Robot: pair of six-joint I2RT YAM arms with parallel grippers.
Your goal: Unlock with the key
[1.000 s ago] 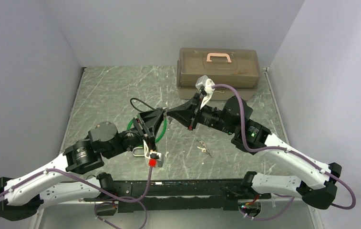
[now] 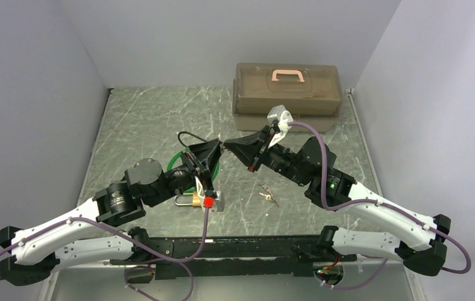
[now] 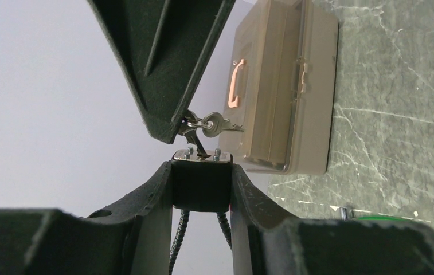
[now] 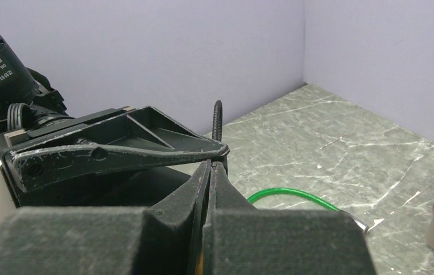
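Both grippers meet above the centre of the table, tip to tip. A bunch of silver keys (image 3: 215, 125) on a ring hangs at the tips of my right gripper (image 2: 227, 145), which is shut. My left gripper (image 2: 216, 148) is just beside the keys; in the left wrist view its fingers hold a black lock with a braided cable, not the keys. A brass padlock (image 2: 190, 199) lies on the table, partly hidden under the left arm. Another small set of keys (image 2: 268, 195) lies right of centre.
A translucent brown toolbox (image 2: 287, 88) stands at the back right. A green coiled cable (image 2: 172, 161) lies under my left arm. The back left of the table is clear, with walls on the sides and back.
The left gripper's body has shifted slightly right. The right gripper has moved a little to the right too. The two tips remain together.
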